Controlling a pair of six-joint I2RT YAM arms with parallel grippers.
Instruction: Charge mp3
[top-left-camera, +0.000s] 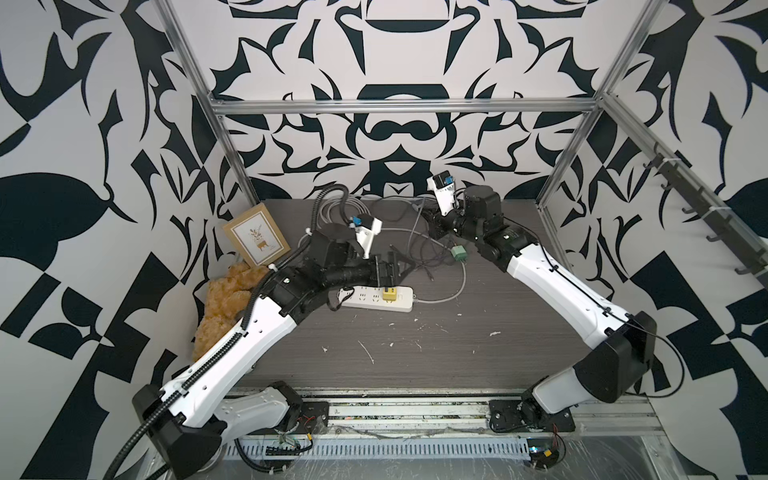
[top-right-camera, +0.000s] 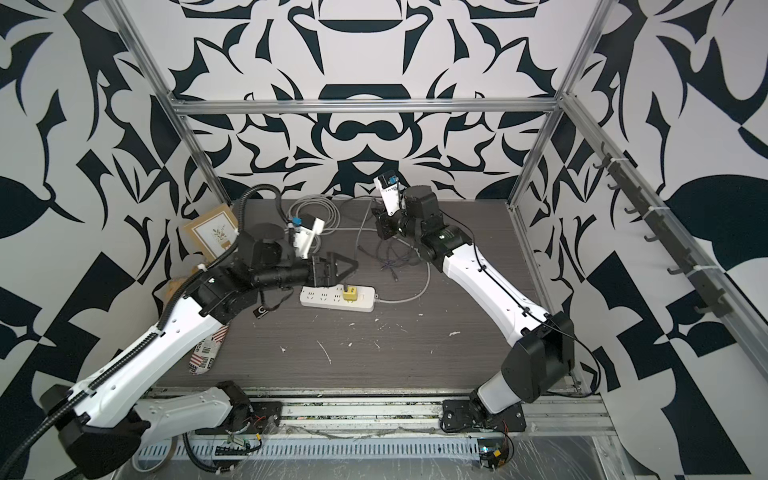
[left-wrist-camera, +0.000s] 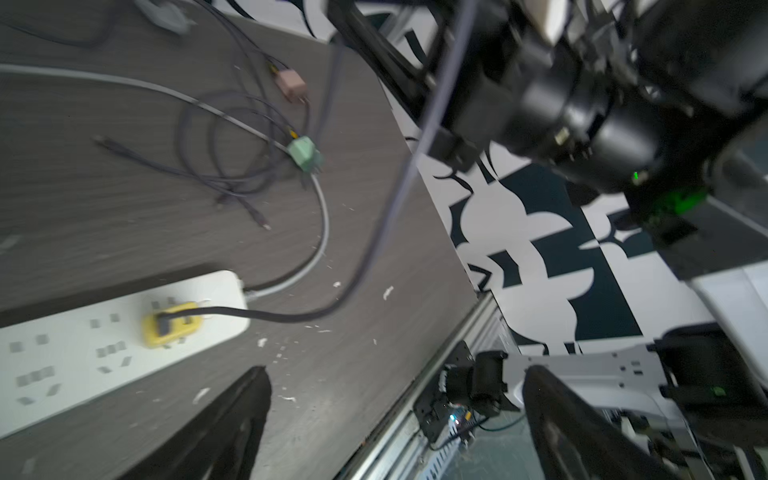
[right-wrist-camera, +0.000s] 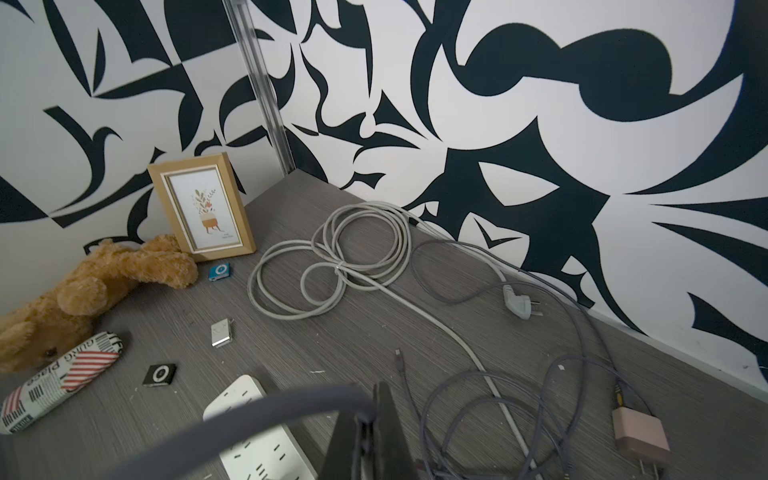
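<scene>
In the right wrist view, my right gripper is shut on a thin grey cable (right-wrist-camera: 264, 414) at its fingertips. The cable (left-wrist-camera: 382, 232) rises from a yellow plug (left-wrist-camera: 172, 326) seated in the white power strip (left-wrist-camera: 108, 345). My left gripper stands open with nothing between its fingers. From above it hangs over the strip (top-left-camera: 357, 299). Three small players lie on the table near the teddy bear: a blue one (right-wrist-camera: 219, 271), a silver one (right-wrist-camera: 221, 333) and a black one (right-wrist-camera: 159, 374).
A green plug (left-wrist-camera: 305, 153), a pink charger (left-wrist-camera: 290, 84) and tangled dark cables lie right of the strip. Coiled grey cord (right-wrist-camera: 338, 264) sits at the back. A picture frame (right-wrist-camera: 203, 206) and teddy bear (right-wrist-camera: 84, 294) occupy the left. The front table is mostly clear.
</scene>
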